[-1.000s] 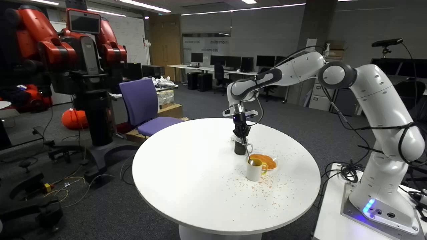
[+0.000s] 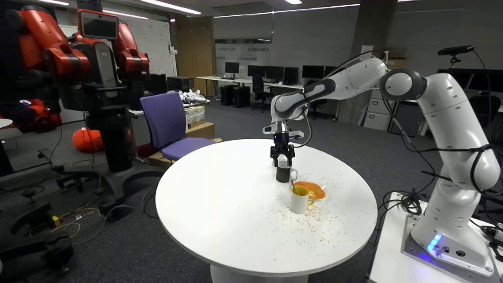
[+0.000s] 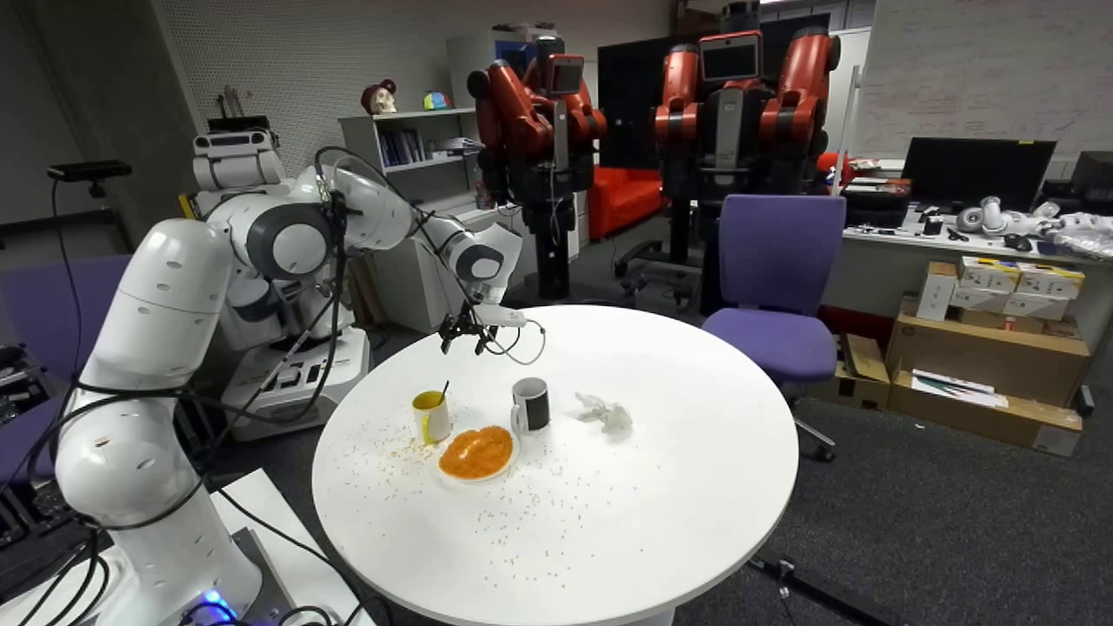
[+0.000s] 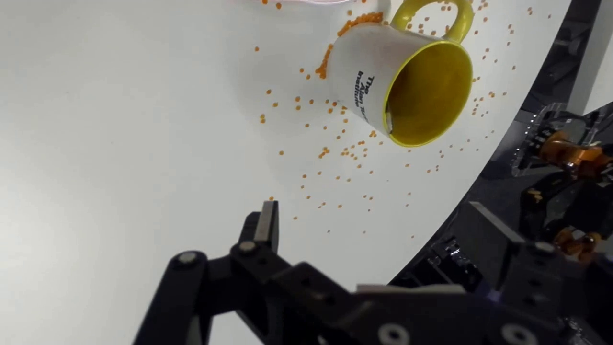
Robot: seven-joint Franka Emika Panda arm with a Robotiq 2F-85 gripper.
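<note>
A white mug with a yellow inside and handle stands upright on the table; the wrist view shows this yellow mug point(image 4: 368, 63) near the top. A thin spoon point(image 3: 444, 391) leans out of the mug point(image 3: 430, 419). My gripper is open, its fingers point(image 4: 265, 221) wide apart with nothing between them. In exterior view 2, the gripper point(image 3: 464, 348) hangs above the table, clear of the yellow mug. From exterior view 1, the gripper point(image 2: 282, 162) appears just over the black mug point(image 2: 283, 175). An orange-filled plate point(image 3: 477, 453) lies close to both mugs.
Small orange grains point(image 4: 350, 152) are scattered around the yellow mug and plate. Crumpled clear plastic point(image 3: 607, 414) lies beyond the black mug point(image 3: 537, 405). Much of the round white table point(image 2: 212, 203) is bare. A purple chair point(image 3: 783, 282) stands at its edge.
One second ago the gripper's fingers were close together at the spoon's upper end. Now they are spread and apart from the spoon, which leans in the yellow mug; the arm has shifted slightly.
</note>
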